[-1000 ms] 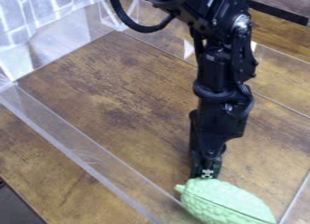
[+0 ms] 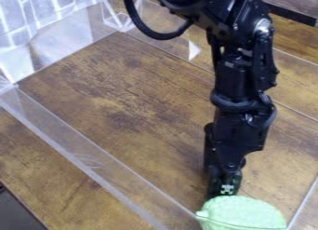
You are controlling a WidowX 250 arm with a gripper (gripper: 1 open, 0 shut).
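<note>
A black robot arm reaches down from the top of the camera view, with its gripper (image 2: pixel 224 185) low at the bottom right, just behind a pale green, bumpy, elongated object (image 2: pixel 243 215). The object is partly cut off by the bottom edge. The fingers are seen end-on and small, and I see nothing held up between them; whether they touch the green object is unclear.
The wooden floor (image 2: pixel 125 103) of the work area is clear at left and centre. Clear plastic walls (image 2: pixel 87 159) border it at the left, back and right. A white patterned cloth hangs at the top left.
The gripper has shifted slightly right and down. The green object has moved down and turned, so less of it shows in view.
</note>
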